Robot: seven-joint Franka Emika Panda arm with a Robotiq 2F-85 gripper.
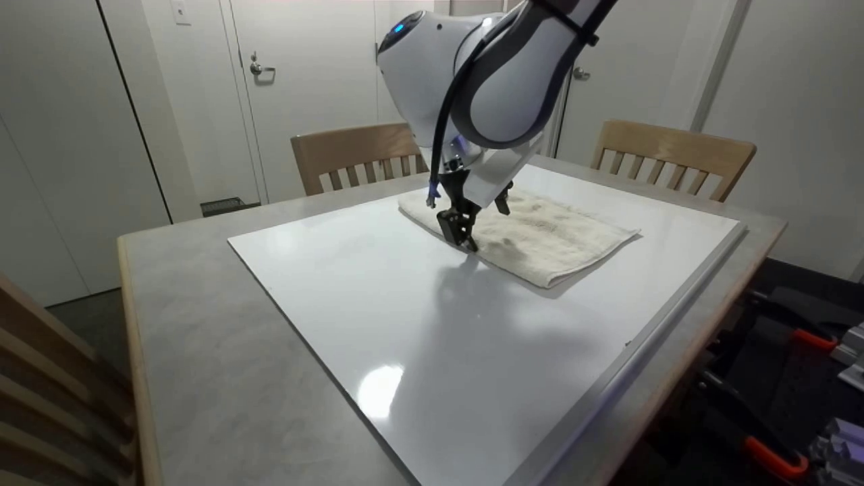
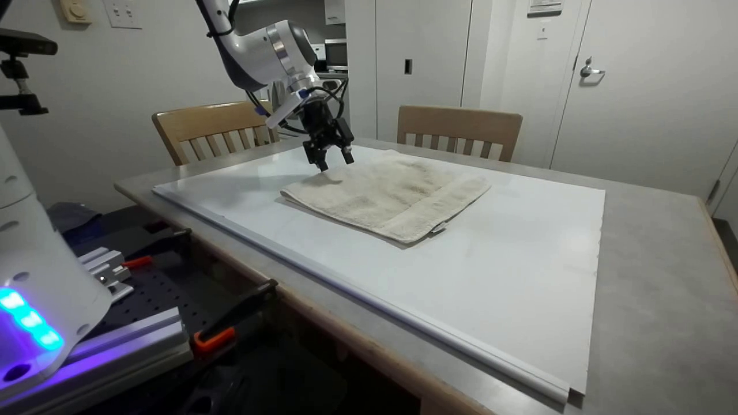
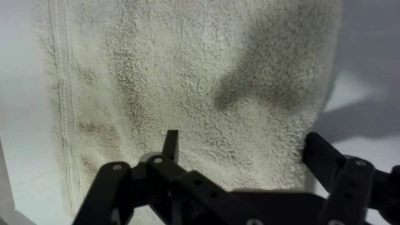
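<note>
A cream towel (image 1: 551,235) lies folded flat on the white board, its terry surface showing brownish stains in the wrist view. My gripper (image 1: 488,228) is open at the towel's long edge, its fingers pointing down. Seen from the wrist, one fingertip (image 3: 172,144) is over the towel (image 3: 210,93), while the other finger (image 3: 322,159) is at the towel's edge beside the bare board. Between the fingers only uncaught cloth shows. In exterior view 2 the gripper (image 2: 337,165) is at the far side of the towel (image 2: 380,197); whether the tips touch it cannot be told.
The white board (image 1: 348,300) covers much of the grey table (image 1: 210,340), with wide bare room around the towel. A raised metal rail (image 2: 387,311) runs along one board edge. Wooden chairs (image 2: 460,124) stand at the table, and orange-tipped clamps (image 2: 214,340) sit near the robot's base.
</note>
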